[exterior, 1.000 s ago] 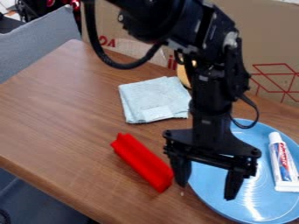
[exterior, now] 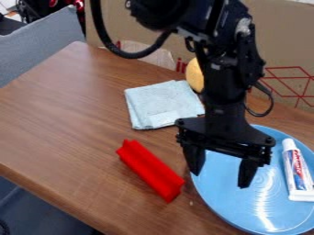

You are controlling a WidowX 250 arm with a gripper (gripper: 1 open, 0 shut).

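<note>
My black gripper (exterior: 223, 163) hangs over the left part of a light blue plate (exterior: 252, 207), open, with nothing visible between its fingers. A white toothpaste tube (exterior: 298, 173) lies on the plate's right side. Left of the plate, a red grooved block (exterior: 150, 169) lies on the wooden table.
A folded pale cloth (exterior: 163, 104) lies behind, with a yellow object (exterior: 194, 75) partly hidden by the arm. A cardboard panel stands at the back. The table's left half (exterior: 68, 110) is clear; a grey chair stands beyond its left edge.
The arm has shifted slightly over the last second; my gripper now sits a little higher and to the right of where it was a second ago. The objects have not moved.
</note>
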